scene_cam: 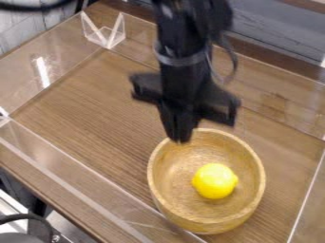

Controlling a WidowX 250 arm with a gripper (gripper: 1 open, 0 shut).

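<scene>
A wooden bowl [178, 185] sits near the front right of the wooden table, with a yellow lemon-like object [215, 180] lying inside on its right side. My dark gripper [185, 120] is raised above and behind the bowl, blurred by motion; its fingertips are closed together with nothing visible between them.
The table's left part [76, 123] is clear bare wood. Clear plastic pieces stand at the upper left edge. A dark cable lies at the lower left corner. A ledge runs along the back right.
</scene>
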